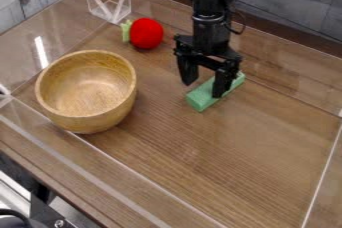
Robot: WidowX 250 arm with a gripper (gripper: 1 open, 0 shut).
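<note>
My black gripper [209, 70] is at the upper middle of the view, its fingers reaching down over a light green bar [218, 90] lying diagonally on the wooden table. I cannot tell whether the fingers touch the bar or whether they are open or shut.
A large yellow bowl [84, 88] sits at the left. A red tomato-like object [146, 34] with green on its left is at the upper left, and a clear plastic stand is at the back. The front and right of the table [227, 172] are clear.
</note>
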